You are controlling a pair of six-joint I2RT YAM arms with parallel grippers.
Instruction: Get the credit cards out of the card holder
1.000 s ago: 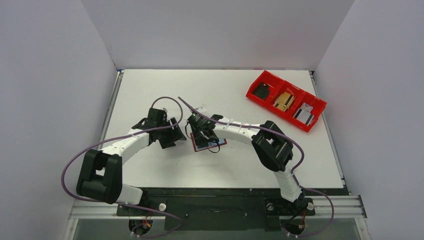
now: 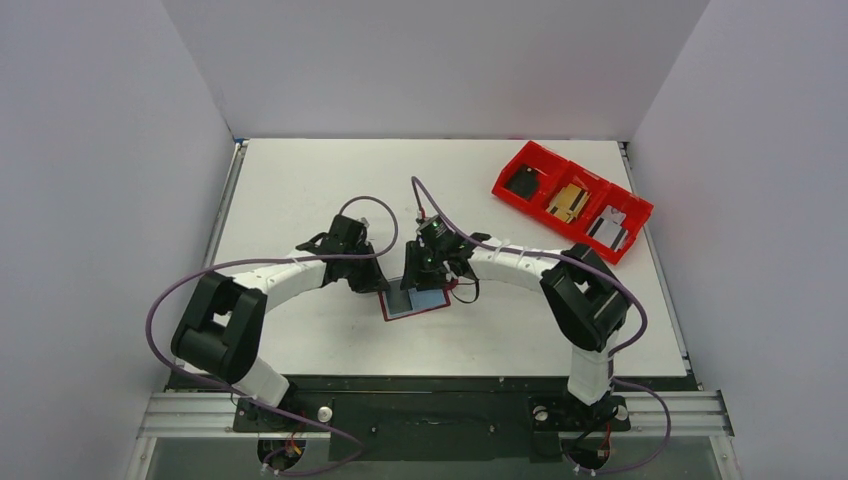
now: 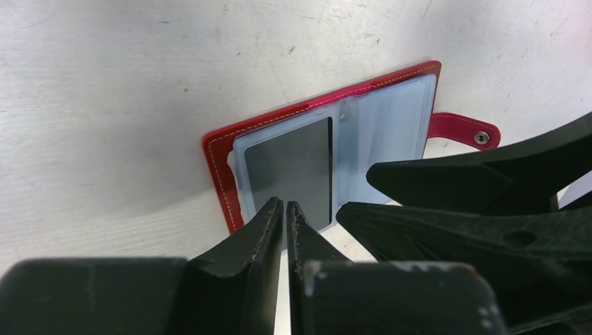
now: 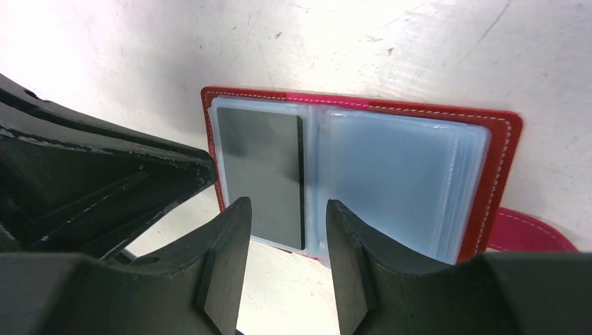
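Observation:
The red-edged card holder [image 2: 398,312] lies spread open on the table's middle, with clear sleeves. A dark grey card [image 3: 297,171] shows in the sleeve on its left half; the sleeves on the right half [image 4: 398,167] look pale and clear. Above the left half, my left gripper is shut, nothing visible between its fingers. My right gripper is open over the holder's middle, its fingers apart on either side of the grey card's right edge. Nothing is held there. From above, the arms cover the holder's upper part.
A red tray [image 2: 543,205] with three compartments sits at the back right. It holds dark cards [image 2: 524,181], gold cards [image 2: 568,202] and grey-white cards [image 2: 608,228]. Both grippers are close together; the table's left and front are free.
My left gripper has moved right to the holder and gone from open to shut. My right gripper has shifted right, uncovering the grey card. The holder slid slightly toward the front.

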